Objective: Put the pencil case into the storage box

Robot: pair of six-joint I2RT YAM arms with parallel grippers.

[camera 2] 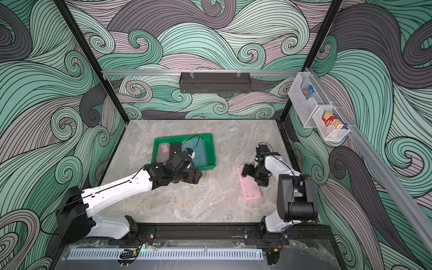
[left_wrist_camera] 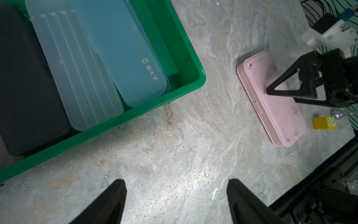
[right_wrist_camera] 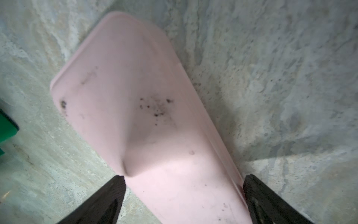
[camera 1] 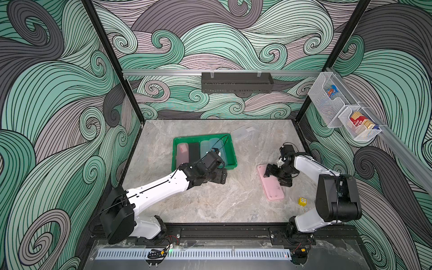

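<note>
On the table at the right lies a pink pencil case [camera 1: 272, 189], flat and set at a slant. My right gripper is open over it; in the right wrist view the fingers [right_wrist_camera: 108, 197] flank its long sides, and the right one appears close against the edge. No grip on the case shows. The green storage box [left_wrist_camera: 197, 71] stands left of centre, holding a blue case [left_wrist_camera: 126, 56], a clear case [left_wrist_camera: 78, 74], a black case [left_wrist_camera: 29, 85] and a pink case [camera 1: 182, 154]. In front of the box, my left gripper is open, with only table between its fingers.
A yellow die [camera 1: 302, 201] sits near the front right, close to the right arm. By the box's back right corner lies a clear flat item [camera 1: 244, 131]. Bare table separates the box from the pink pencil case. Wire baskets [camera 1: 360, 123] hang at the right wall.
</note>
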